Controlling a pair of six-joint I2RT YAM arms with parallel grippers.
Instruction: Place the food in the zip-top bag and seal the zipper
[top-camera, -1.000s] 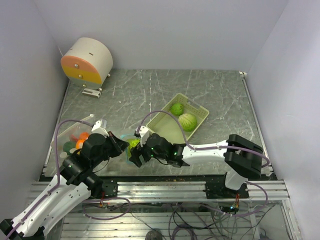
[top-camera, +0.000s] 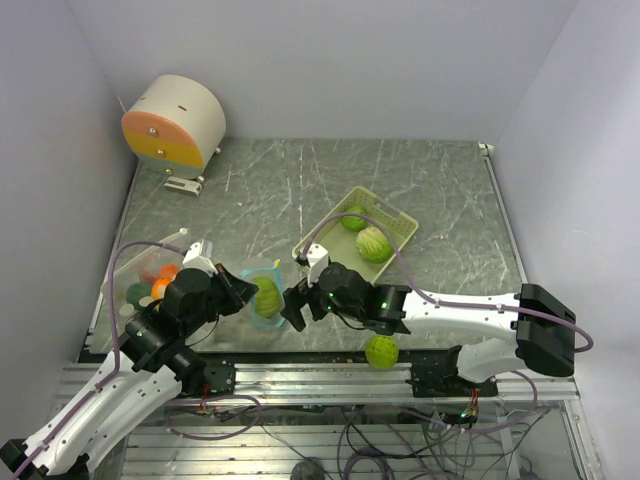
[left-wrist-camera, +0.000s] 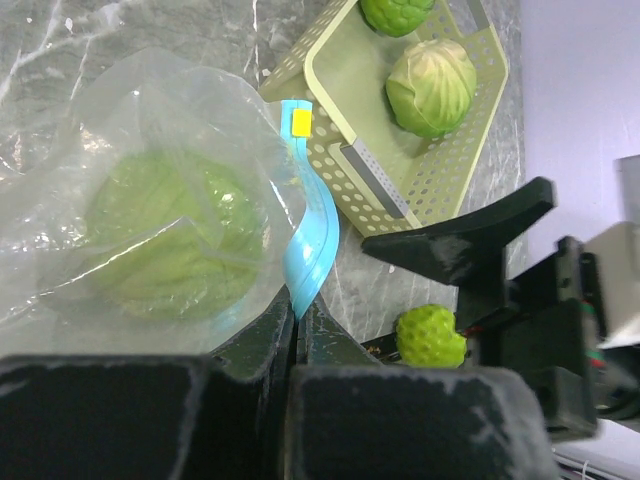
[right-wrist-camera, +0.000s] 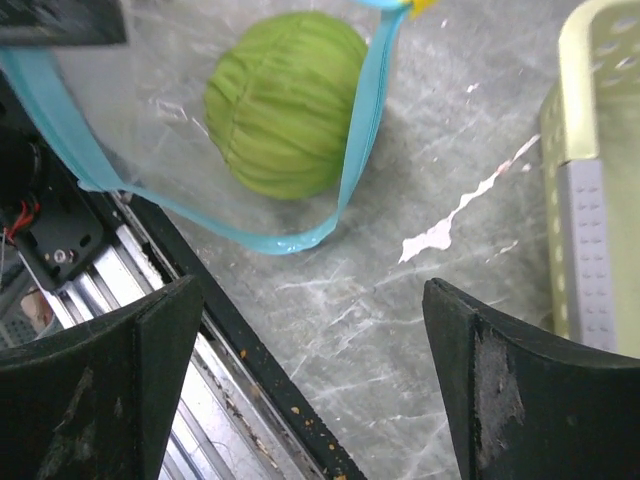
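My left gripper is shut on the blue zipper rim (left-wrist-camera: 318, 235) of the clear bag (left-wrist-camera: 60, 215). Inside the bag lies a round green vegetable, which the right wrist view also shows through the bag's open mouth. Just right of that mouth, my right gripper stands open, with only bare table visible between its fingers. A bumpy lime-green fruit (top-camera: 381, 351) is outside the bag, at the table's front edge below the right forearm.
A pale green basket (top-camera: 322, 232) behind the right arm holds a cabbage (top-camera: 374, 244) and a smaller green vegetable (top-camera: 354, 218). Another container with colourful produce (top-camera: 160, 287) sits at left, partly hidden. The back of the table is clear except for a rounded white cabinet with orange and yellow drawers at the left.
The lime-green fruit was by the right gripper at the bag's mouth and is now at the front edge, further right. My right gripper has shifted right; the left arm stays still.
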